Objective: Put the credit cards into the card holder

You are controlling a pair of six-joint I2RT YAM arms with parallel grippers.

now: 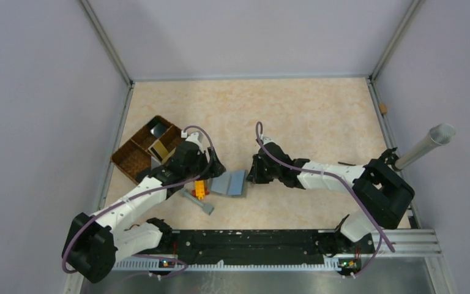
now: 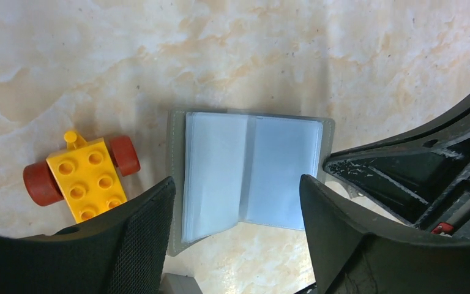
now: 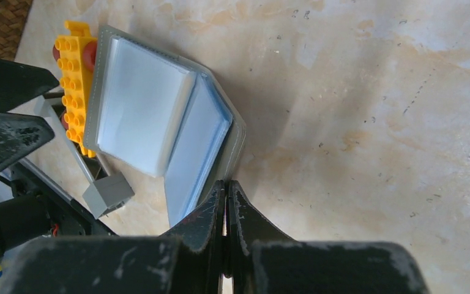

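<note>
The card holder [image 2: 214, 174] lies open on the table, its grey cover under clear and pale blue sleeves [image 3: 144, 104]; I cannot make out cards in them. My left gripper [image 1: 210, 164] is open above it, its fingers spread either side of the holder in the left wrist view, nothing between. My right gripper is shut at the holder's right edge; whether it pinches the thin edge is unclear.
A divided woven basket [image 1: 128, 160] with flat items stands at the back left. A yellow brick toy [image 2: 85, 177] and a grey tool [image 1: 199, 202] lie beside the holder. The table's back is otherwise clear.
</note>
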